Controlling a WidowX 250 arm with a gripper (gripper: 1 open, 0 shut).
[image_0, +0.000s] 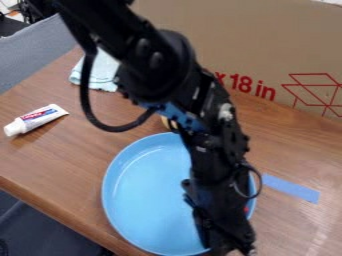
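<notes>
The black arm reaches down from the top of the camera view to a light blue plate (140, 195) on the wooden table (54, 160). Its gripper (227, 235) is low over the right front part of the plate; whether its fingers are apart or hold anything cannot be made out. A small tan object (168, 122) is mostly hidden behind the arm, beyond the plate.
A toothpaste tube (35, 119) lies at the left, and a folded pale cloth (96, 72) at the back. A large cardboard box (281, 55) stands behind. Blue tape (291, 188) lies right of the plate. The table's left edge drops away.
</notes>
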